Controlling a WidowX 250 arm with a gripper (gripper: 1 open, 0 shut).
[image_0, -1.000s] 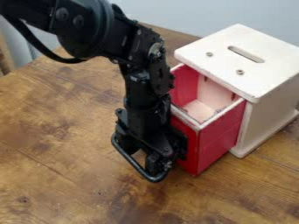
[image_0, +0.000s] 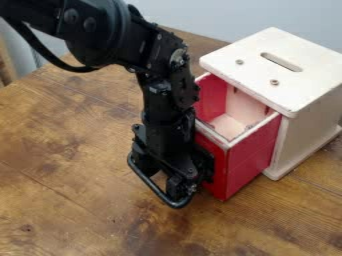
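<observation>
My black gripper (image_0: 174, 175) hangs low over the wooden table, pressed close against the front of a red drawer (image_0: 247, 155). The drawer is pulled out from a pale wooden box (image_0: 267, 60) with a slot and two screws on top, and its light interior looks empty. The fingers point down beside the drawer's left side; whether they are open or shut is hard to tell.
The wooden table (image_0: 60, 170) is bare on the left and in the foreground. A white wall stands behind the box.
</observation>
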